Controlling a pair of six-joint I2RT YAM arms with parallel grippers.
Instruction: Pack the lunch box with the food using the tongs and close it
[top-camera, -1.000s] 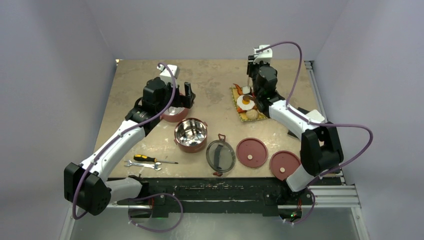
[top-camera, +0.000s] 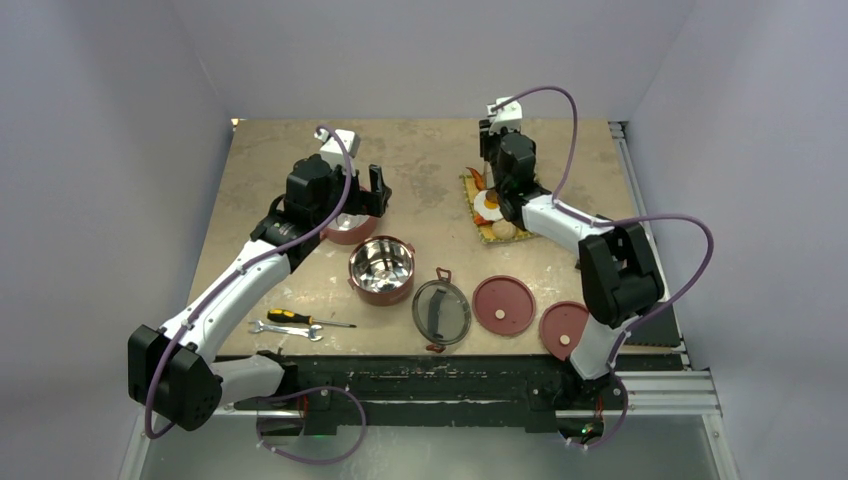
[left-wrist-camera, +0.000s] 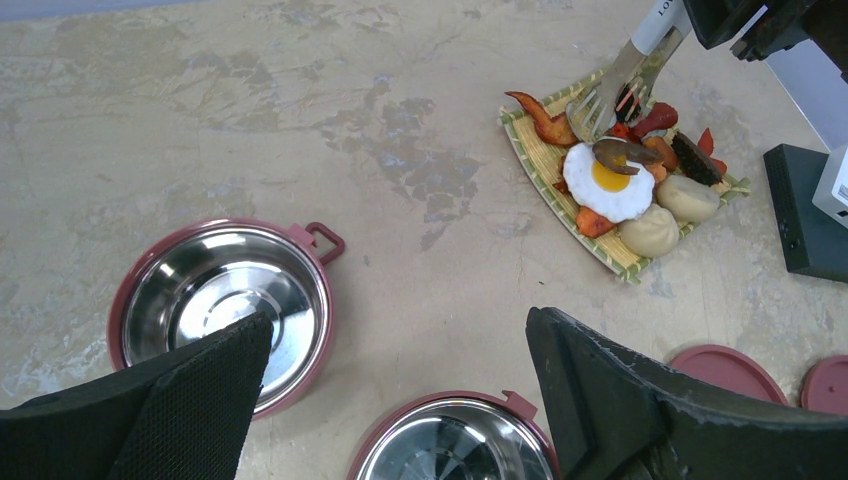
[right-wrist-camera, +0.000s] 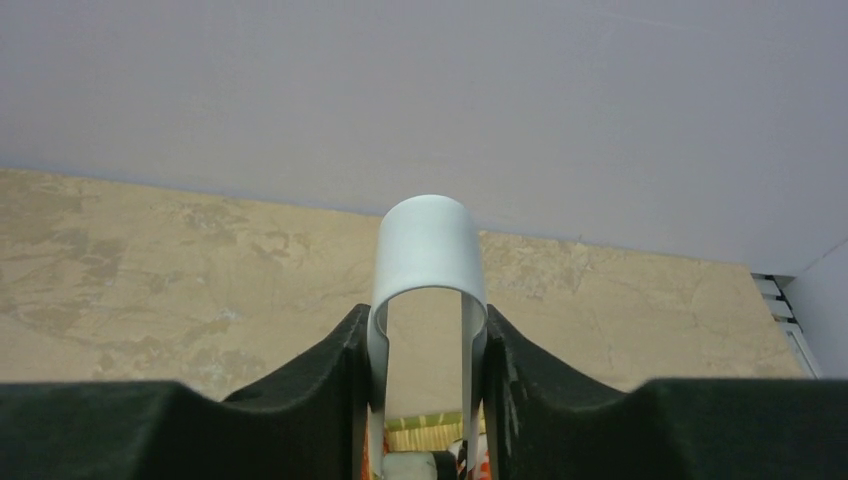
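A woven yellow mat (left-wrist-camera: 540, 170) holds a fried egg (left-wrist-camera: 610, 200), bacon, sausage, buns and other food, at the back right. Over it my right gripper (top-camera: 490, 140) holds white-handled tongs (right-wrist-camera: 426, 240), whose metal tips (left-wrist-camera: 600, 105) reach down among the food; whether they grip anything is unclear. My left gripper (top-camera: 376, 190) stands open with nothing between its fingers, above two steel pots with pink outsides, the front one (top-camera: 380, 265) and the back one (left-wrist-camera: 225, 300), partly hidden by the arm in the top view.
A dark lid (top-camera: 442, 311) and two pink lids (top-camera: 505, 305) (top-camera: 566, 328) lie along the front. A screwdriver (top-camera: 290, 316) and a wrench (top-camera: 290, 331) lie at front left. A black box (left-wrist-camera: 805, 215) is right of the mat. The back middle is clear.
My right gripper has moved left with the tongs, over the mat's back left part. The left arm has not moved.
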